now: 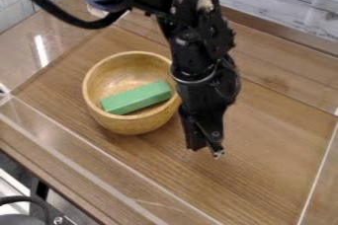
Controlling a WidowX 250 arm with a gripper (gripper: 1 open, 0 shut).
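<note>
My black gripper points down just above the wooden table, to the right of a yellow bowl. It is shut, with nothing visible between its fingers. A green block lies tilted inside the bowl.
The wooden table is clear to the right and in front of the gripper. A pale wall runs along the back. Cables and dark hardware show past the lower left edge.
</note>
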